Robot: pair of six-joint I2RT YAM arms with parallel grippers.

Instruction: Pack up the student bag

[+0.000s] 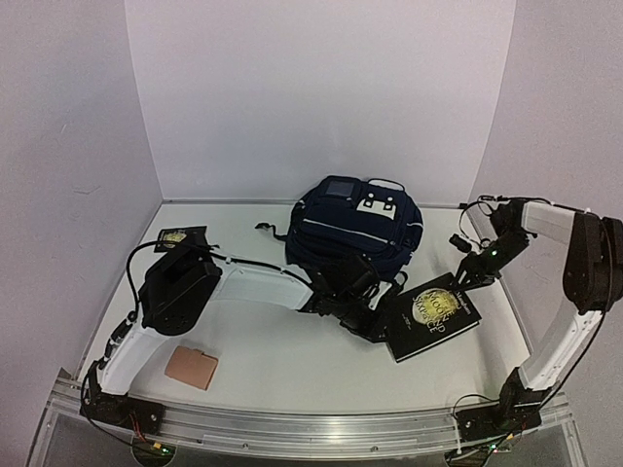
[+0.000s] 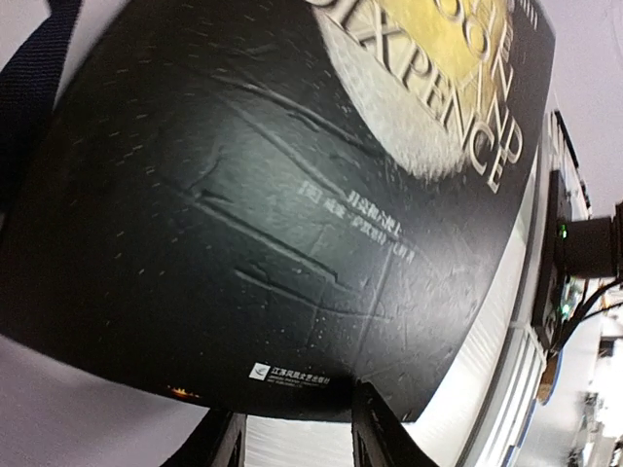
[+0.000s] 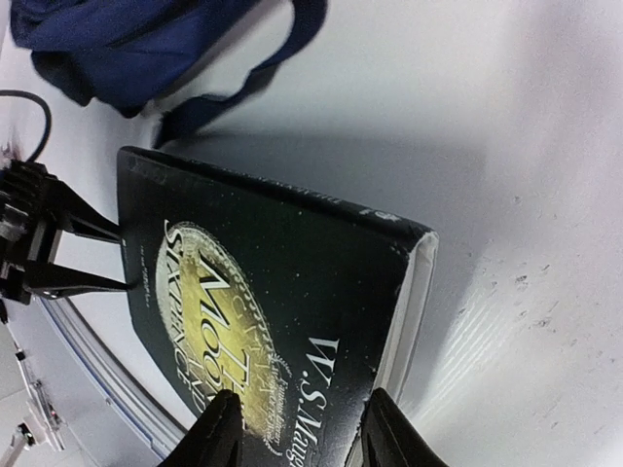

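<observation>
A black book [image 1: 433, 313] with a yellow moon disc on its cover lies tilted on the table, in front of the backpack's right side. The dark blue backpack [image 1: 352, 226] rests at the back centre. My left gripper [image 1: 382, 326] is at the book's left end, its fingers apart; in the left wrist view one fingertip [image 2: 365, 404] meets the cover's edge. Across the book, my right gripper [image 1: 461, 282] is by its upper right end with spread fingers. One right finger [image 3: 387, 428] is beside the page edge, the other over the cover.
A smaller dark book-like item [image 1: 181, 236] with a yellow patch lies at the far left, partly behind the left arm. A brown flat item [image 1: 191, 367] lies front left. The front middle of the table is bare. A backpack strap [image 3: 204, 112] trails close to the book.
</observation>
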